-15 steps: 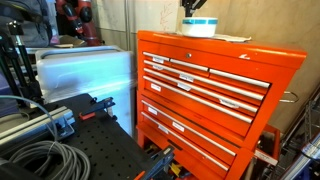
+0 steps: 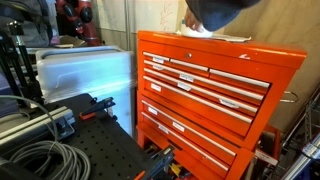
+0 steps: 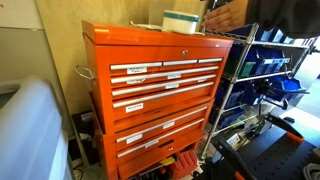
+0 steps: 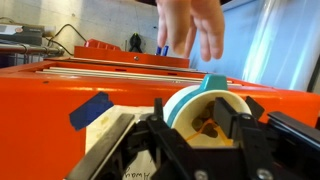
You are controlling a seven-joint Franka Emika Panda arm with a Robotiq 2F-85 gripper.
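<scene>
A white tub with a teal rim (image 4: 214, 82) stands on top of the red tool chest, with small orange and yellow bits inside it. In the wrist view my gripper is open, its dark fingers spread in front of the tub; contact with its wall cannot be made out. A person's hand (image 4: 193, 22) reaches down just above the tub. From the other side, the tub (image 3: 180, 22) sits near the chest's top edge, beside the hand (image 3: 229, 15). A dark sleeve (image 2: 222, 12) hides my gripper in exterior view 1 and covers part of the tub (image 2: 198, 33).
The red chest (image 2: 245, 67) has several labelled drawers, all shut. A paper with handwriting and blue tape (image 4: 91, 111) lies by the tub. Wire shelves with blue bins (image 3: 262, 62) stand beside the chest; a white cooler (image 2: 88, 72) is on its other side.
A dark-sleeved arm has come in over the chest top in exterior view 1. It now blocks my gripper and part of the tub, both seen there before.
</scene>
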